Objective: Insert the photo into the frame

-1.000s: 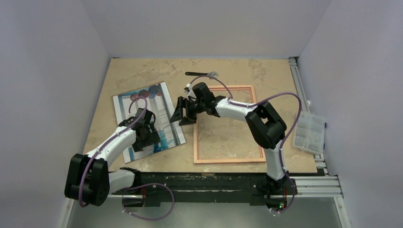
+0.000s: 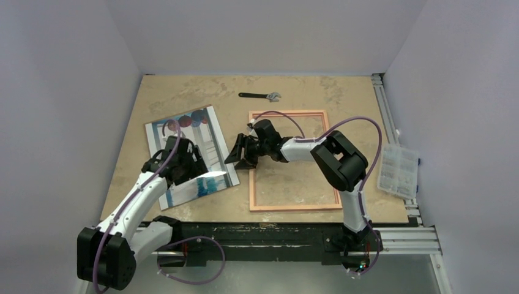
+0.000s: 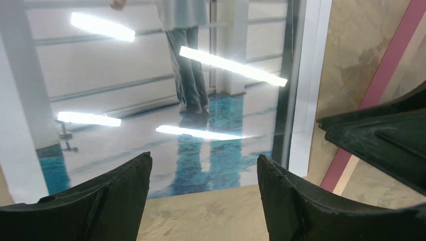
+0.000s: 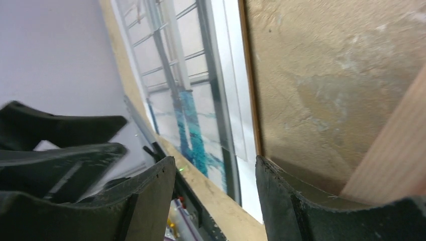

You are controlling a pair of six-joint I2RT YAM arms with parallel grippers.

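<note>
The photo [image 2: 208, 141], a glossy print with white borders, lies tilted at the left of the table and shows in both wrist views. My left gripper hovers over its lower half, open, its fingertips apart with nothing seen between. My right gripper is open at the photo's right edge [image 4: 238, 85]; the white border shows between its fingertips. The wooden frame [image 2: 295, 207] lies empty on the right, partly under my right arm.
An adjustable wrench [image 2: 257, 95] lies behind the frame. A clear compartment box [image 2: 398, 171] is at the right edge. The table's back part is mostly clear.
My right gripper has moved toward the front, down along the photo's right edge. My left arm has shifted a little, its elbow toward the front and its gripper up, back and slightly right.
</note>
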